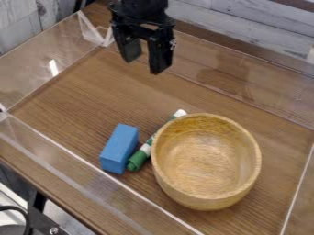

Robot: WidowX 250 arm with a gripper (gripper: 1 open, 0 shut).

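Note:
My gripper (142, 53) hangs at the top centre of the camera view, dark and open, above the bare wooden table. Below it, toward the front, lie a blue block (119, 147), a green marker (146, 151) with a white end pointing up and right, and a large empty yellow bowl (207, 161) to the right of the marker. Nothing shows between the gripper's fingers.
The wooden surface (73, 101) is clear across the left and middle, and at the back right. Raised pale edges border it, and a dark cable lies at the lower left corner outside it.

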